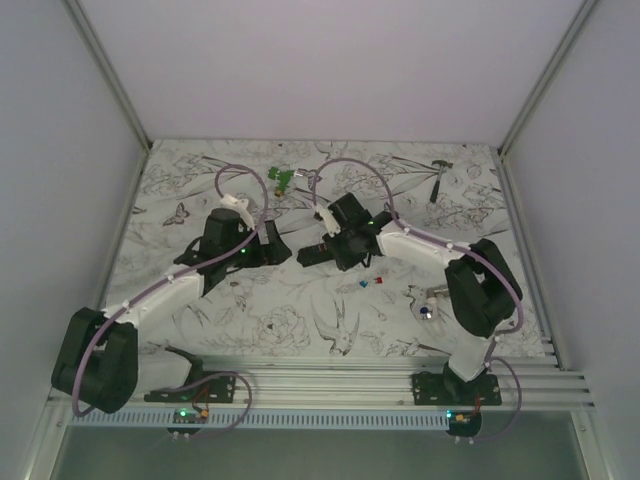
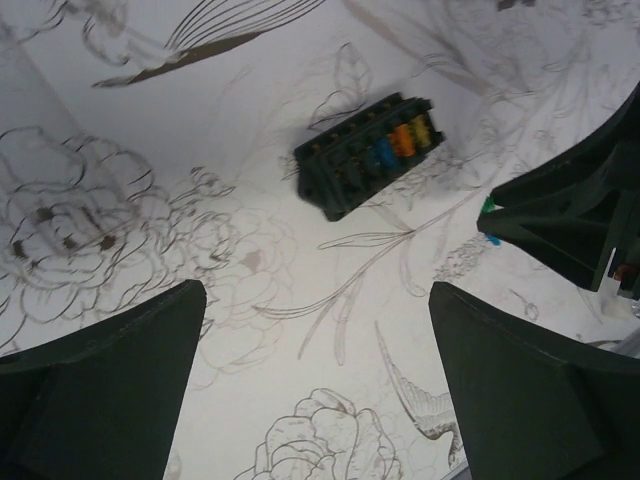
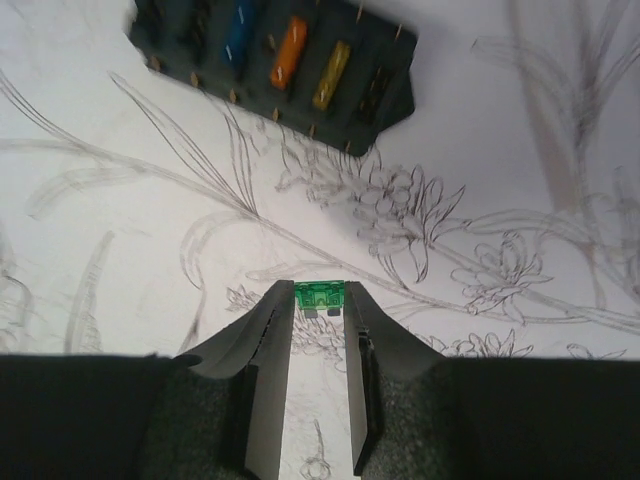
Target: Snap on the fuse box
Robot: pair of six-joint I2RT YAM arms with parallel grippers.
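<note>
The black fuse box, holding blue, orange and yellow fuses in a row, lies on the table; it also fills the upper part of the right wrist view (image 3: 280,75). My right gripper is shut on a small green fuse (image 3: 319,294), just to one side of the box. My left gripper stands open, left of the box in the top view (image 1: 313,255), with nothing between its fingers.
A hammer (image 1: 437,175) lies at the back right, green pieces (image 1: 282,178) at the back. Small blue and red bits (image 1: 370,283) lie right of the box. The front middle is clear.
</note>
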